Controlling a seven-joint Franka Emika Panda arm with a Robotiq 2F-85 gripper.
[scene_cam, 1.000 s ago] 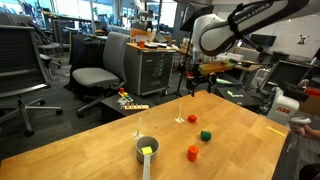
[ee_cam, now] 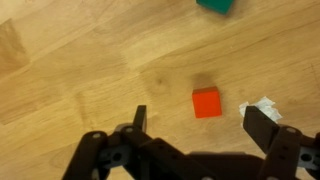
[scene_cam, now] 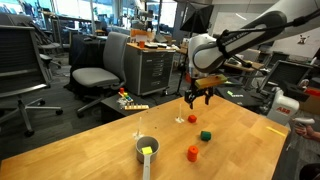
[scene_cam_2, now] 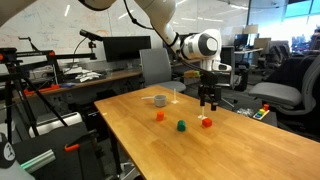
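My gripper is open and empty, its two fingers far apart in the wrist view. A small red block lies on the table just ahead of the line between the fingertips. In exterior view 1, the gripper hangs above the table, over the red block. A dark green block and a second red object lie nearer that camera. The green block is cut off by the wrist view's top edge.
A grey pot with something yellow inside stands on the table. A small white item lies left of the red block. A white object on a cable is at the right. Much of the wooden table is bare.
My gripper has come down somewhat toward the table in exterior view 1. The blocks and the pot look unmoved.
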